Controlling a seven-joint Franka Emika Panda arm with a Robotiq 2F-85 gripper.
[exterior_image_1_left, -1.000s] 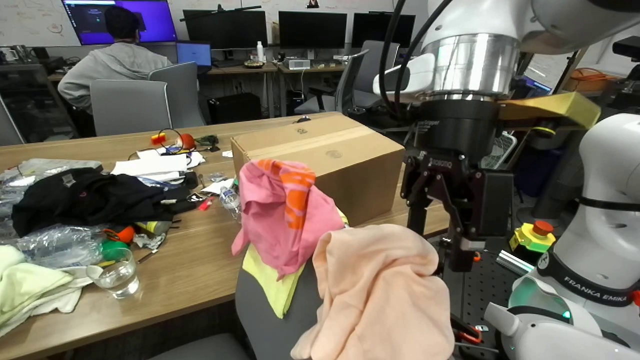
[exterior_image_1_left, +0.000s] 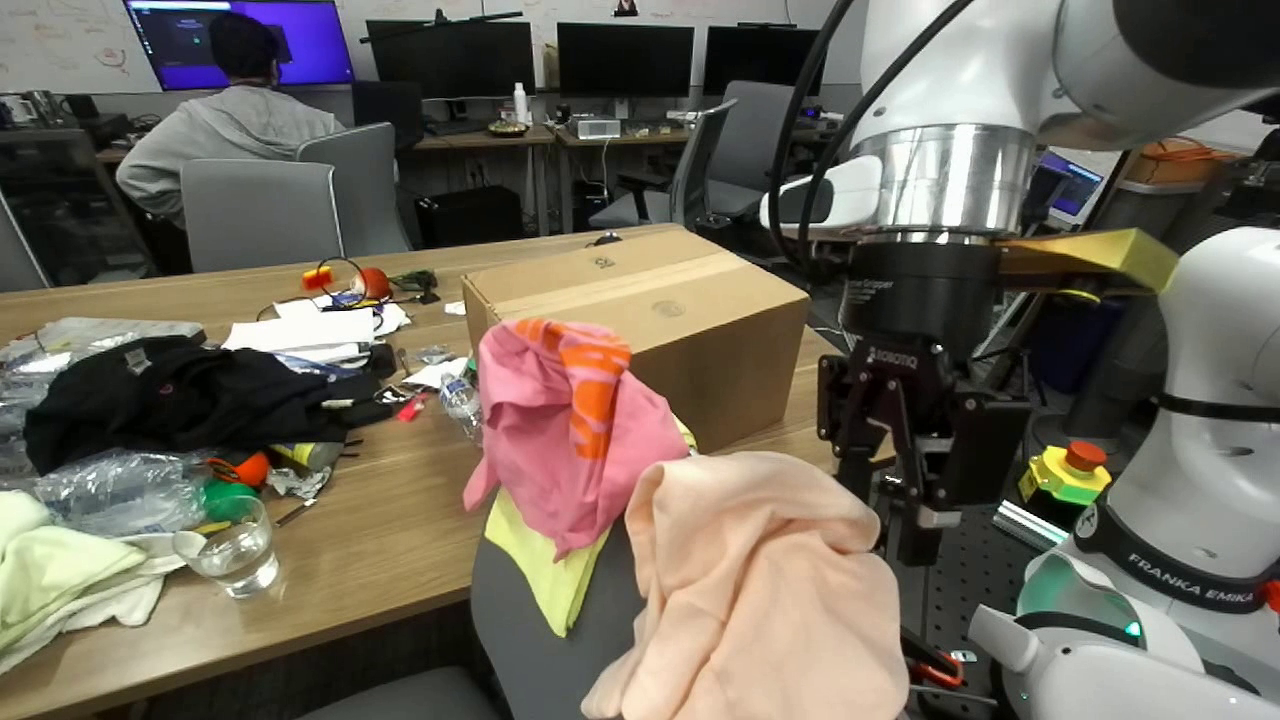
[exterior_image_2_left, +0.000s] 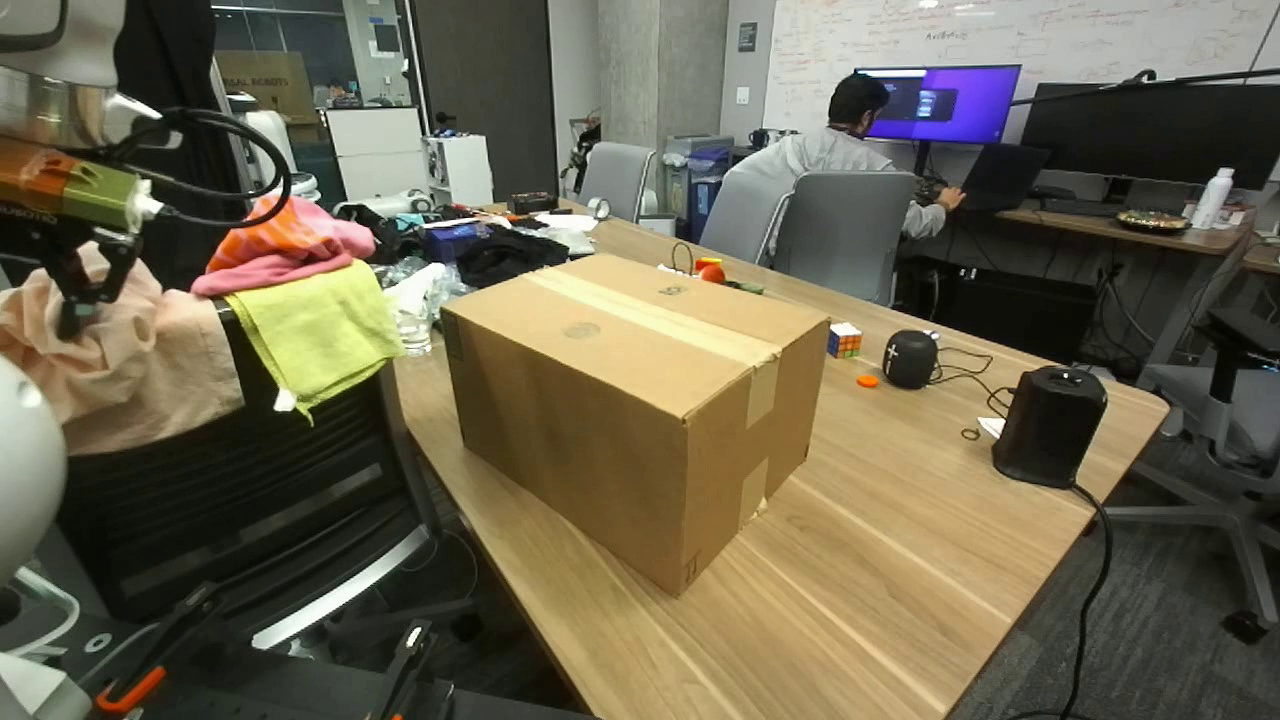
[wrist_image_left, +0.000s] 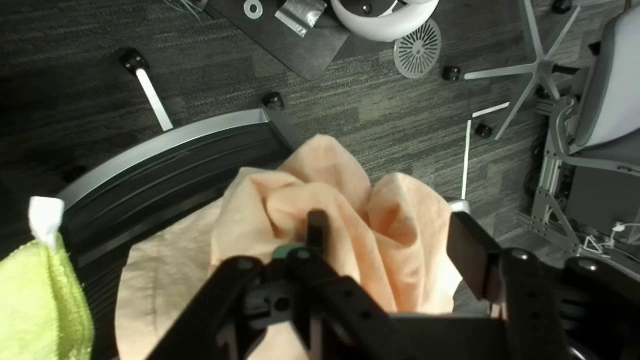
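A peach cloth (exterior_image_1_left: 768, 588) drapes over the back of a chair at the front, its top bunched into folds. Beside it on the same chair back hang a pink cloth with orange marks (exterior_image_1_left: 564, 420) and a yellow cloth (exterior_image_2_left: 318, 336). My gripper (exterior_image_1_left: 889, 518) points down at the peach cloth's right edge, its far finger partly hidden behind the fabric. In the wrist view the gripper is part open, with folds of the peach cloth (wrist_image_left: 327, 198) showing below and between the fingers. Whether the pads touch the cloth, I cannot tell.
A large cardboard box (exterior_image_2_left: 576, 420) stands on the wooden table (exterior_image_2_left: 888, 540) behind the chair. Black clothing (exterior_image_1_left: 180, 402), plastic wrap and a glass of water (exterior_image_1_left: 240, 552) crowd the table's left side. A white headset (exterior_image_1_left: 1104, 648) sits near the robot's base.
My gripper has come down to the peach cloth's upper right edge, and its fingers stand closer together. The cloths look almost unmoved. The laptop screen at the back has gone dark.
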